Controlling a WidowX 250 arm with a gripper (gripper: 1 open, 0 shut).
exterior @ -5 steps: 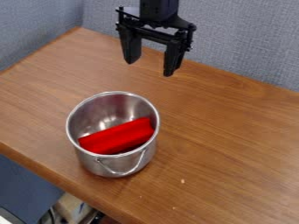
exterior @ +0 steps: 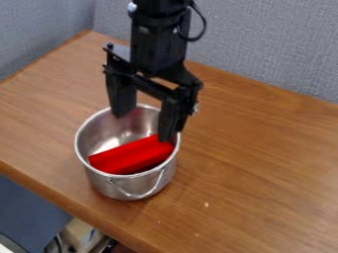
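Observation:
A silver metal bucket (exterior: pixel 129 183) stands at the lower left of the wooden table, with a red cylinder (exterior: pixel 132 153) lying inside it. My black gripper (exterior: pixel 149 109) hangs over the bucket, open, its two fingers apart above the bucket's back part and the red cylinder. Nothing shows between the fingers. The back rim of the bucket is partly hidden behind the gripper.
Bare wooden table (exterior: pixel 258 168) spreads to the right and at the far left. Grey padded walls (exterior: pixel 278 44) stand along the back. The table's edge drops away at the lower left.
My gripper has moved from the back of the table forward and down to above the bucket. The bucket and red cylinder have not moved.

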